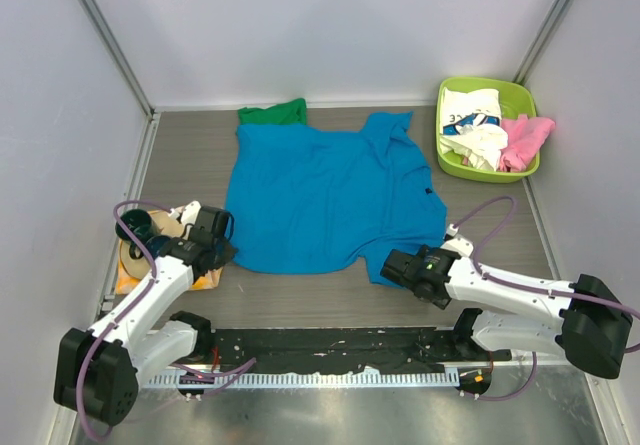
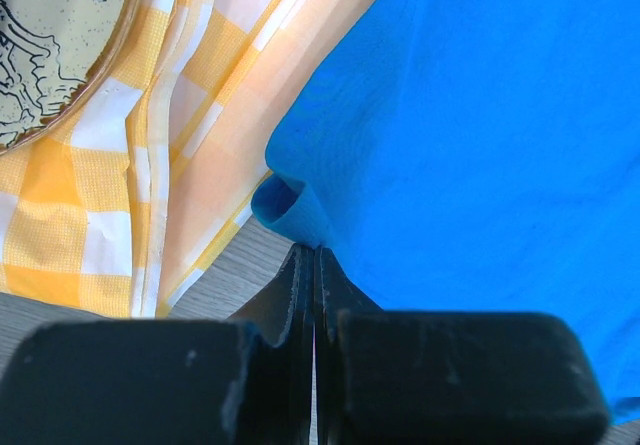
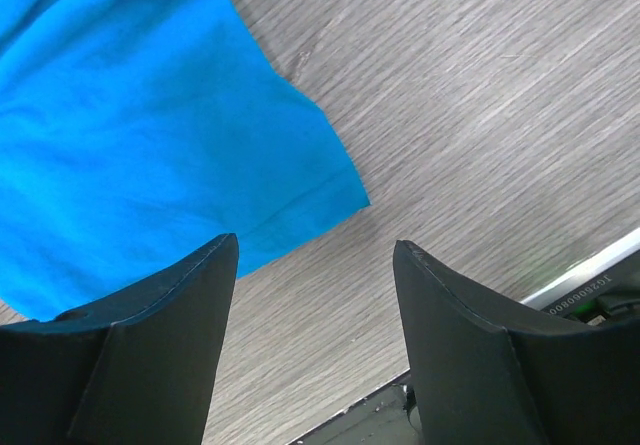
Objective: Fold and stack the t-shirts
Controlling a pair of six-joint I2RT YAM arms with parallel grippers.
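A blue t-shirt (image 1: 325,190) lies spread over the middle of the table, with a few creases and a turned-over part at its upper right. My left gripper is shut on the shirt's near left edge, where a small curl of cloth rises beside the fingertips. On the near right side, my right gripper stands open, its fingers apart. Ahead of and partly between them lies the sleeve end of the blue t-shirt (image 3: 270,165), flat on the table. In the top view the right wrist covers part of that sleeve.
A green cloth (image 1: 275,114) pokes out behind the shirt. The green basket (image 1: 441,125) at the back right holds white and pink clothes. Beside the left gripper, a checked yellow cloth (image 2: 105,235) bears a round patterned item (image 2: 65,40) and dark cups (image 1: 135,227). The table's near strip is bare.
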